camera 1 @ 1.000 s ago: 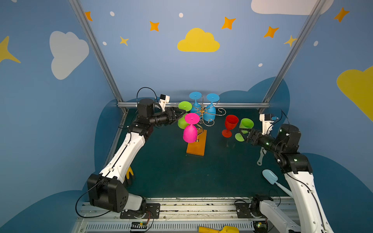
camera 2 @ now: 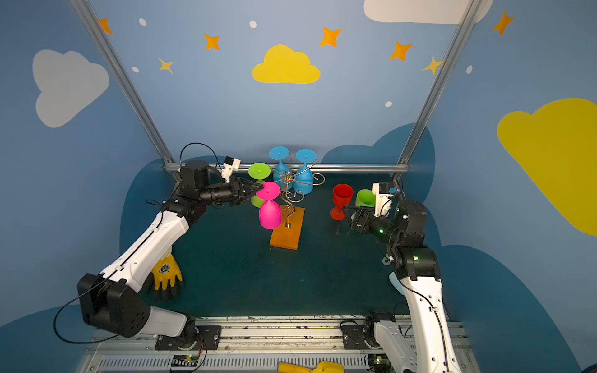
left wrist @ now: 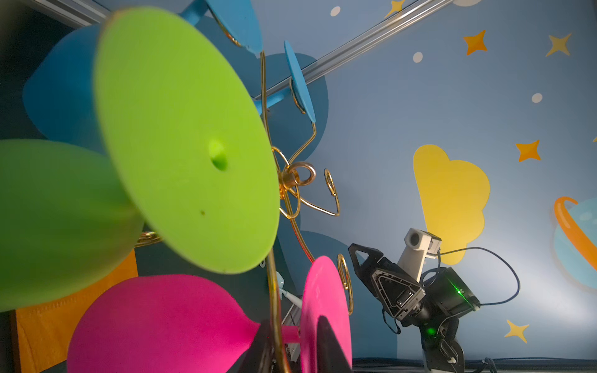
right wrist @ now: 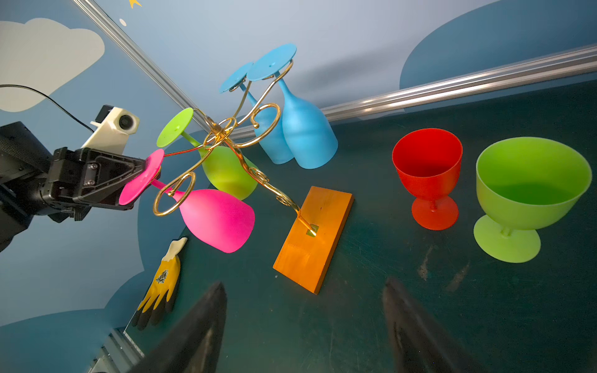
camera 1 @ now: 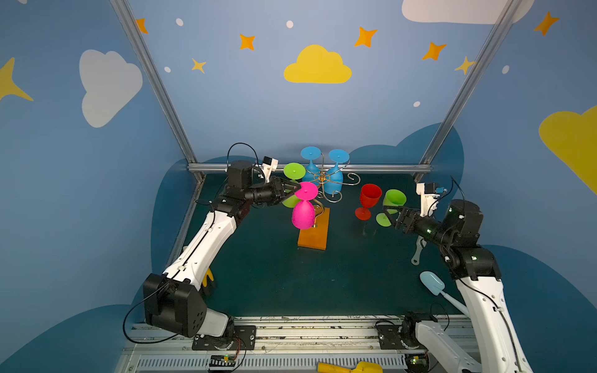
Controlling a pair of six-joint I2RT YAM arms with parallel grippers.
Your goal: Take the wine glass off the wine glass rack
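Upside-down glasses hang on the gold wire rack (right wrist: 220, 133): pink (camera 1: 303, 214), green (right wrist: 227, 168) and two blue (right wrist: 307, 130). The rack's pole rises from a wooden block (camera 1: 312, 236). My left gripper is at the pink glass's foot (left wrist: 326, 298), a fingertip in front of it and the gold wire running there; whether it grips anything is hard to tell. My right gripper hangs open over the table's right side, nothing between its fingers.
A red goblet (right wrist: 426, 171) and a green goblet (right wrist: 528, 192) stand right of the rack. A glove (camera 2: 164, 273) lies at left; a wrench (camera 1: 418, 251) and blue scoop (camera 1: 432, 283) lie at right. The front middle is clear.
My left gripper moved right and down to the pink glass's foot; the pink foot has shifted slightly left. The right arm is nearly still.
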